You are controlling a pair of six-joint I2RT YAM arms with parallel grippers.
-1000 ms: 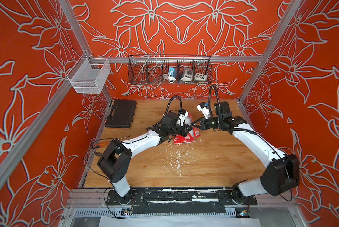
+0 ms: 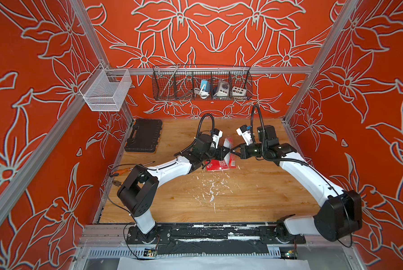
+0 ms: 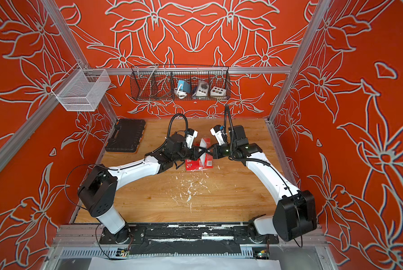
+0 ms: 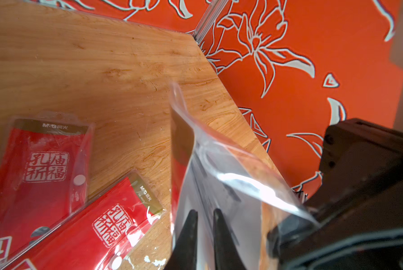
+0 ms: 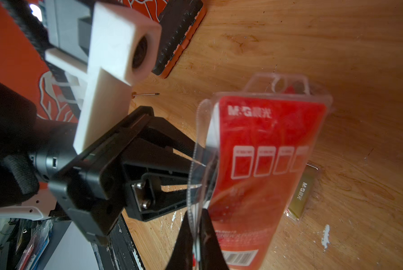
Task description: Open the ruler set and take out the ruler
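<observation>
A red, clear-plastic ruler set stands upright off the table between my two grippers, spread apart at its mouth, with a pale inside (image 4: 228, 202) showing in the left wrist view. My left gripper is shut on one side of its plastic. My right gripper is shut on the clear edge of the ruler set. Both grippers meet closely over the packets in the top left view. The ruler itself cannot be told apart inside.
Two more red packets, one straight (image 4: 48, 180) and one slanted (image 4: 116, 225), lie flat on the table beneath. A black case (image 2: 144, 135) sits at the back left. An orange-handled screwdriver (image 2: 120, 172) lies near the left edge. The front table has flaking white marks (image 2: 211, 191).
My right gripper has come down slightly and to the right, while the left has barely moved. The ruler set now stands up pale between them.
</observation>
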